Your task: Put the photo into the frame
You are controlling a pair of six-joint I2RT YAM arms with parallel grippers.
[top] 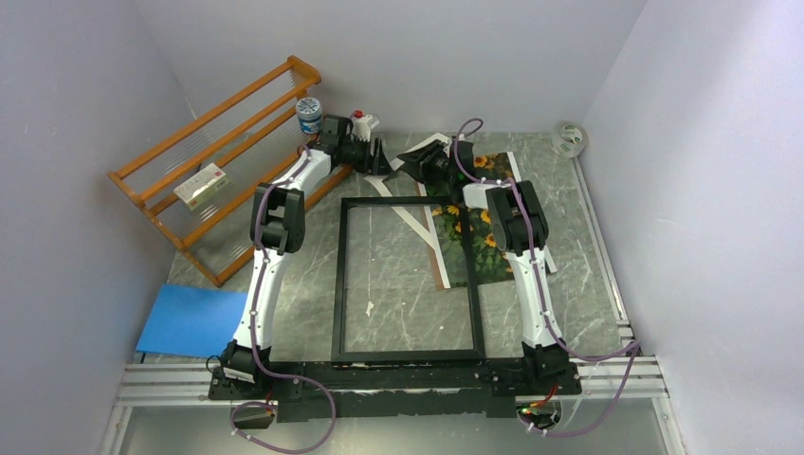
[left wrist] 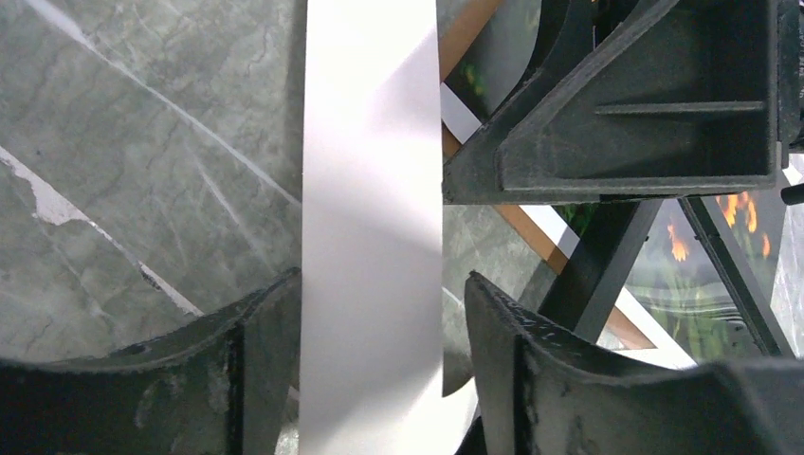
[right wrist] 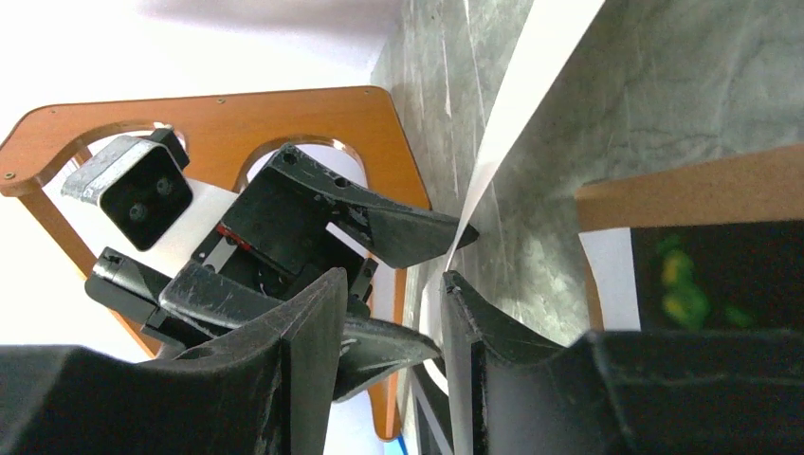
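Observation:
A black picture frame point(top: 338, 284) lies in the centre foreground. Sunflower photo sheets point(top: 493, 246) with white and brown borders lie to its right, partly under it. White strips point(top: 403, 216) lie at the back. In the left wrist view my left gripper stands part open around a white strip point(left wrist: 372, 142); whether it touches it is unclear. My right gripper is part open in the right wrist view, low beside a thin white strip point(right wrist: 512, 104), facing the left gripper. The two grippers nearly meet behind the frame.
A wooden rack point(top: 218, 277) with a jar point(top: 309, 116) and a box point(top: 201, 187) fills the back left. A blue mat point(top: 190, 318) lies front left, a tape roll point(top: 569, 139) back right. Bare floor shows at the right.

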